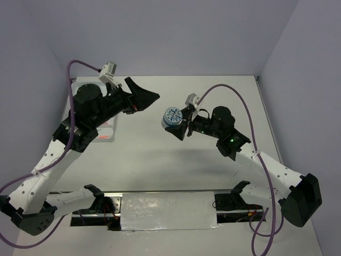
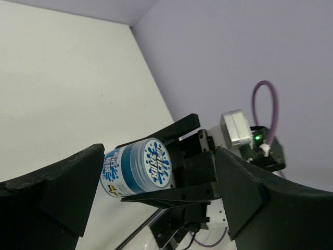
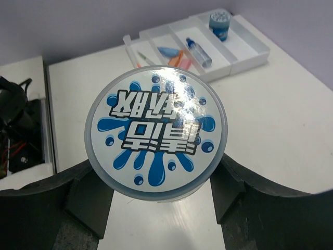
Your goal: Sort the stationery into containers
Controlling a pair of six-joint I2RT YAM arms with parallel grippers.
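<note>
A round blue-and-white container with a splash-patterned lid is held in my right gripper, its lid filling the middle of the right wrist view between the fingers. My left gripper stands open above and to the left of it, with nothing between its fingers; in the left wrist view the container shows beyond those fingers. A compartment tray holds another blue container, a blue bottle and small orange, pink and green items.
The white table is clear in the middle and right. The tray at the left is largely hidden behind my left arm in the top view. Pale walls bound the sides and back.
</note>
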